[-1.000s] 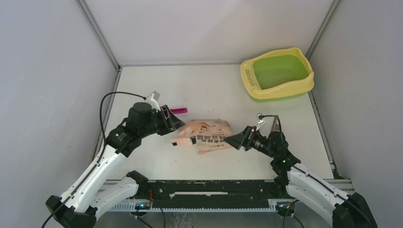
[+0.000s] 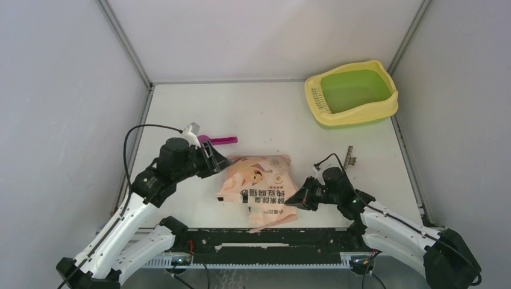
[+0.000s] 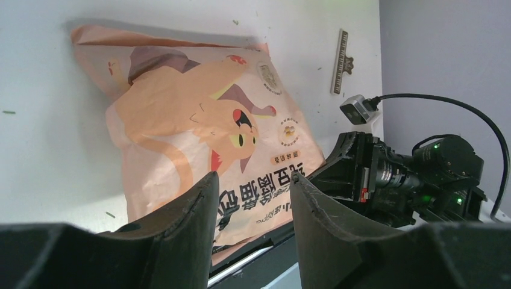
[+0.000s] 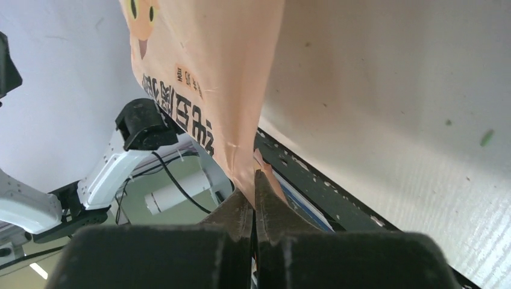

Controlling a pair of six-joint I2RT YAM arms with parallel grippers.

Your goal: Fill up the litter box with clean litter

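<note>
A peach litter bag [image 2: 259,174] with a cat print and black lettering lies crumpled at the table's front middle, its lower part bent down toward the front edge. My right gripper [image 2: 288,203] is shut on the bag's right edge; in the right wrist view, the film runs taut into the fingertips [image 4: 265,189]. Over the bag's upper left side, my left gripper [image 2: 226,162] stands open. The left wrist view shows the bag [image 3: 205,120] beyond its spread fingers [image 3: 202,205], nothing held. The yellow-rimmed green litter box [image 2: 361,113] sits far back right, its floor bare.
A magenta scoop [image 2: 224,141] lies behind the left gripper. A small ruler-like strip [image 2: 348,158] lies right of the bag, near the right arm. Open white table separates bag and box; walls enclose the sides and back.
My right gripper has closed and come toward the front edge, drawing the bag's lower part forward and spreading its face. The left gripper has shifted only slightly forward and left.
</note>
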